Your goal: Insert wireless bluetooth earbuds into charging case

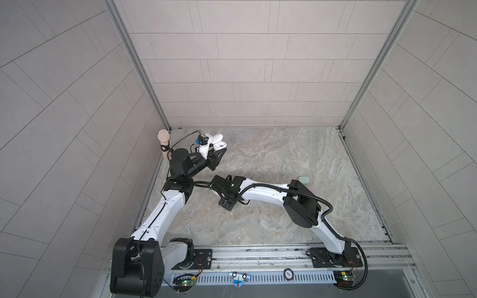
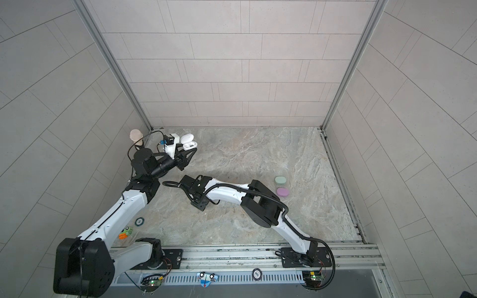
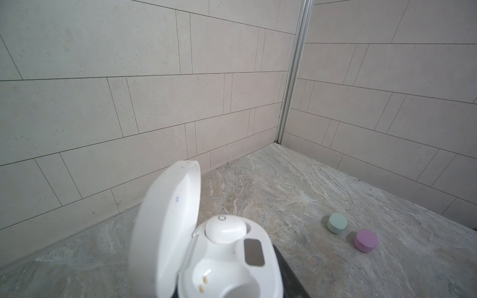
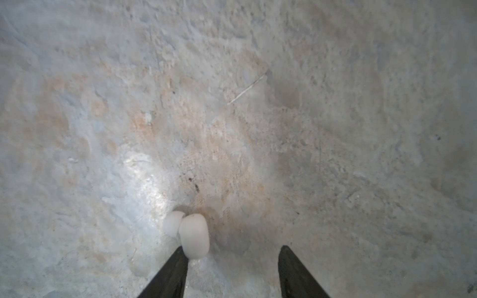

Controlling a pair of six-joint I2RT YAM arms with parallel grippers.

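A white charging case (image 3: 228, 268) with its lid (image 3: 166, 233) swung up is gripped by my left gripper (image 1: 218, 155), raised at the left of the table. One earbud (image 3: 226, 228) sits in the far slot of the case; the near slot is empty, its gold contacts showing. Down on the table lies another white earbud (image 4: 193, 236), beside the left finger of my right gripper. That gripper points downward with its fingers apart, nothing between them. The earbud is nearer the left fingertip than the middle of the gap. In the top views the right arm hides this earbud.
A green round piece (image 2: 280, 179) and a purple round piece (image 2: 282, 192) rest right of the right arm. Near the left arm's base are a small dark ring (image 2: 139, 221) and some colourful items (image 2: 125, 233). The back centre of the table is bare.
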